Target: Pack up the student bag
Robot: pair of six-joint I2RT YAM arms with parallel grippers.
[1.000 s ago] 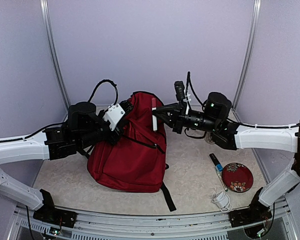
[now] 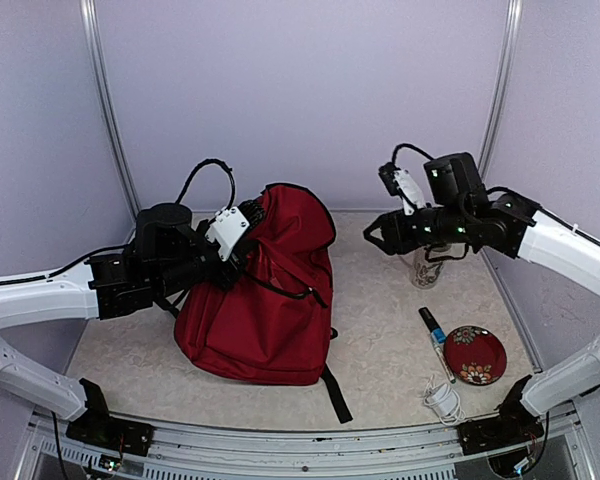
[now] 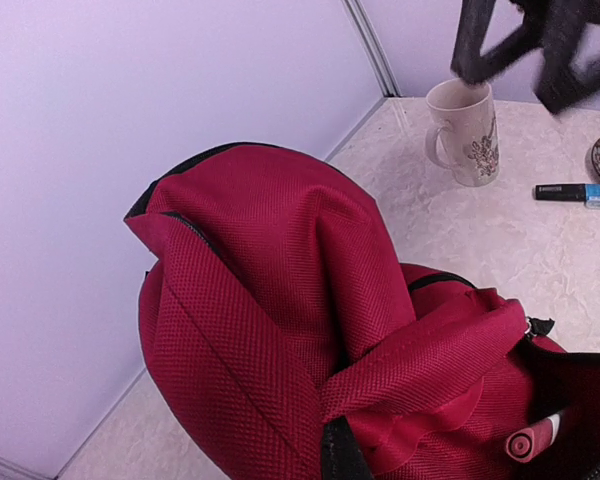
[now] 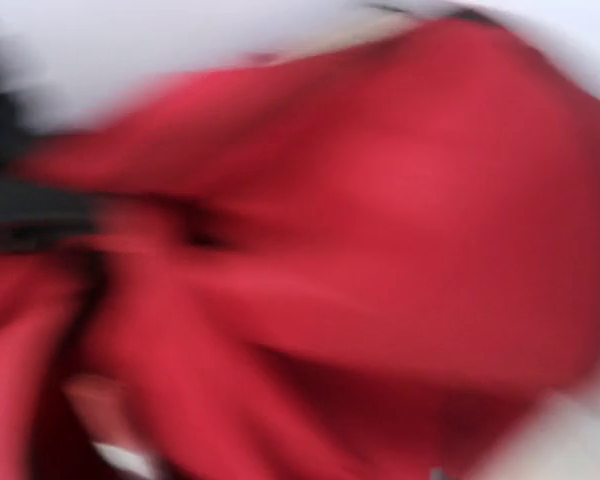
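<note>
The red backpack stands left of centre, its front pocket parted. My left gripper is shut on the pocket's edge; in the left wrist view its dark fingertip presses into bunched red cloth. Inside the parted pocket lies a pink-and-white marker, its round end showing. To the right, clear of the bag, my right gripper hangs open and empty, fingers spread. The right wrist view is badly blurred, mostly red cloth.
A patterned mug stands behind the right gripper. At the right lie a black-and-blue marker, a slim pen, a round red floral item and a white cabled plug. A black strap trails at the front.
The marker went from the right gripper, held upright above the bag, down into the pocket and was let go. The right gripper has drawn away to the right. The left arm stayed still.
</note>
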